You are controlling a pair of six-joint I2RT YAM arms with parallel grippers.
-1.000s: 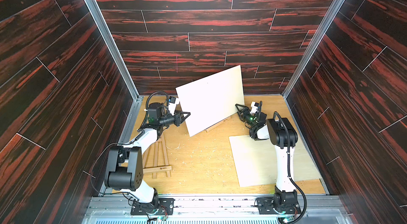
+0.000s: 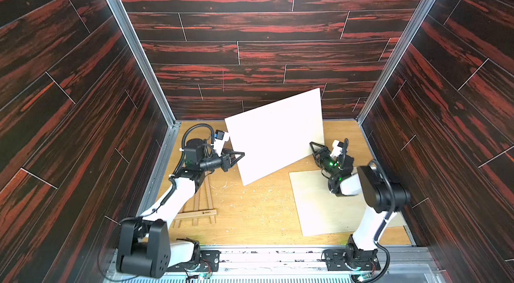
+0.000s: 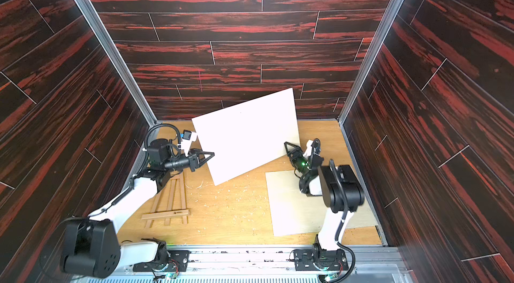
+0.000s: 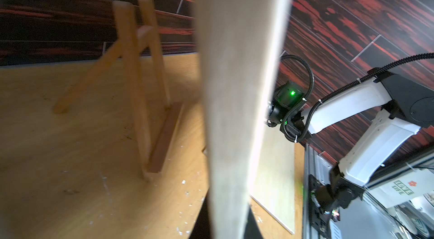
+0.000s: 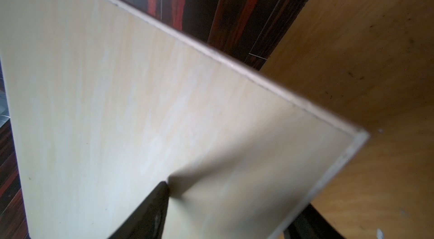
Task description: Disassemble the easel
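A white board (image 2: 274,133) is held tilted above the table between both arms. My left gripper (image 2: 237,155) is shut on its left edge; in the left wrist view the board's pale edge (image 4: 235,80) runs between the fingers. My right gripper (image 2: 316,146) is shut on its lower right corner, whose face (image 5: 135,103) fills much of the right wrist view. Behind the board, in the left wrist view, an upright wooden easel (image 4: 131,76) stands on the table. Another wooden frame (image 2: 198,213) lies flat at front left, partly under my left arm.
A second pale board (image 2: 332,208) lies flat at front right under my right arm. The front middle of the table (image 2: 257,208) is clear apart from small chips. Wood-patterned walls enclose the back and both sides.
The board has moved right and toward the front, away from the wooden piece seen beneath it earlier. Both grippers have moved with it, still holding it.
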